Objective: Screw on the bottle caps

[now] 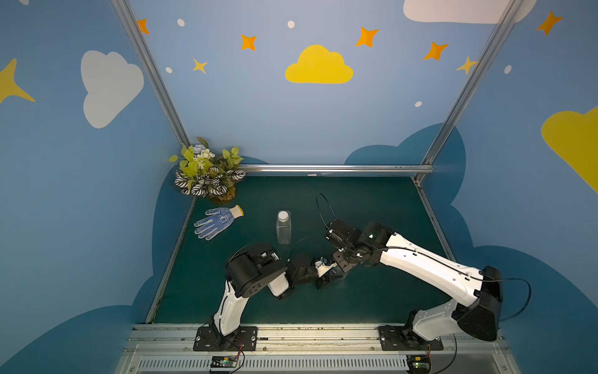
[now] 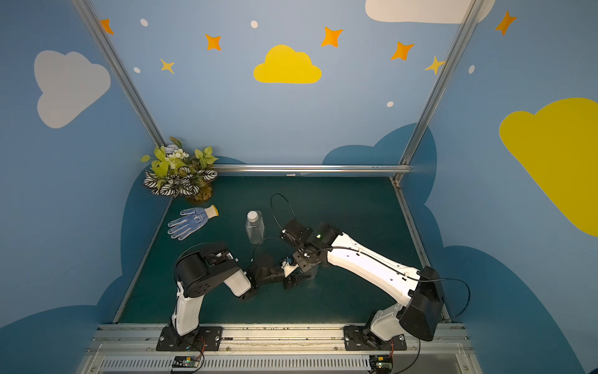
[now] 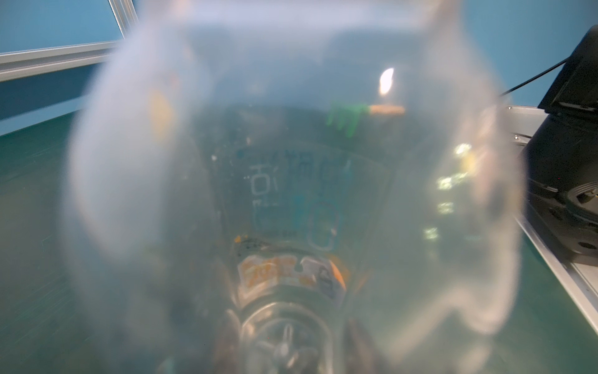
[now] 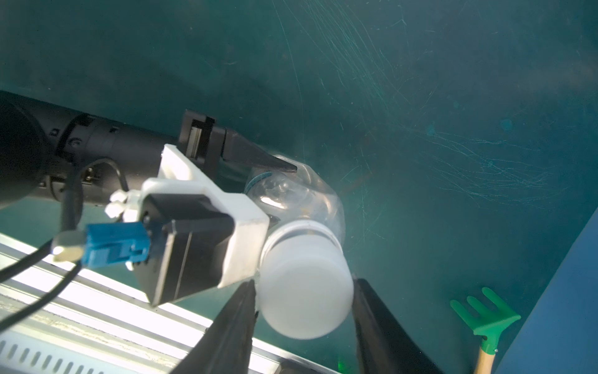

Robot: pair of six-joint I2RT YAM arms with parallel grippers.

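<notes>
A clear bottle (image 4: 324,202) stands under my right gripper with a white cap (image 4: 305,293) on its neck. The right fingers touch the cap on both sides, shut on it. From the side, my left gripper is shut on the bottle body; one dark finger shows, the other is hidden. In the left wrist view the bottle (image 3: 292,187) is blurred and fills the middle. A second clear bottle (image 1: 284,233) stands upright farther back with a white cap (image 1: 283,215) on top.
A blue glove (image 1: 215,223) and a potted plant (image 1: 208,171) are at the back left. A green hand fork (image 4: 489,318) shows in the right wrist view. The back right of the table (image 1: 380,199) is clear.
</notes>
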